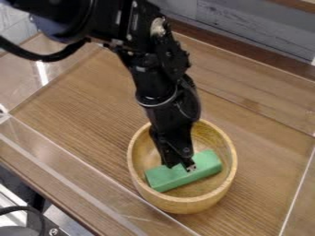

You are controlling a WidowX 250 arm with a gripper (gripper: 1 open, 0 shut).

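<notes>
A light wooden bowl (212,200) sits on the wooden table, with a mint-green block (165,179) lying on its bottom. The black gripper (185,161) reaches down into the bowl from above, its tips low over the middle of the block and hiding part of it. The fingers look shut; whether they touch the block cannot be told.
The wooden table (74,111) is clear to the left and behind the bowl. A grey wall runs along the back, and a cable loops at the lower left.
</notes>
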